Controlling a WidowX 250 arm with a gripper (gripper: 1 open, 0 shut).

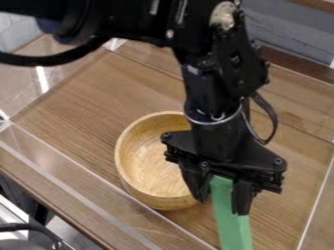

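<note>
My black gripper [225, 192] reaches down from the top centre and is shut on a flat green object [233, 230] at the lower right of the camera view. The green object extends from between the fingers toward the bottom edge; its upper end is hidden by the gripper. A round yellow-tan bowl [146, 170] sits just left of the gripper, partly behind it.
The wooden table [92, 112] is clear to the left and behind. Transparent strips or walls run along its left and right edges. A grey wall [292, 34] stands at the back, and black cables lie at the lower left.
</note>
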